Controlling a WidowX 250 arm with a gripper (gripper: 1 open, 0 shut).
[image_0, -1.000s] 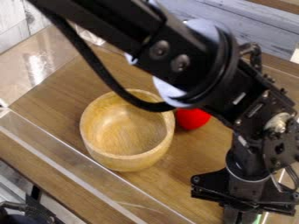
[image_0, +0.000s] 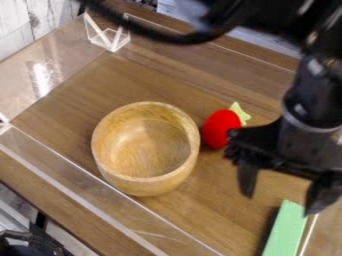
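A wooden bowl (image_0: 144, 165) sits on the table at centre-left. Behind it to the right lies a red toy fruit or vegetable (image_0: 222, 130) with a pale green top. A light green flat object (image_0: 283, 236) rests at the lower right. The black gripper (image_0: 278, 188), blurred, hangs above and behind that green object, right of the bowl, its fingers apart with nothing seen between them. The arm covers much of the upper right.
Clear acrylic edging (image_0: 83, 190) runs along the near left side of the table (image_0: 74, 100). A clear bracket (image_0: 107, 36) stands at the back left. The table left of and behind the bowl is clear.
The gripper has risen away from the lower right, uncovering more of the green object. The upper arm has moved up and right, uncovering the red toy.
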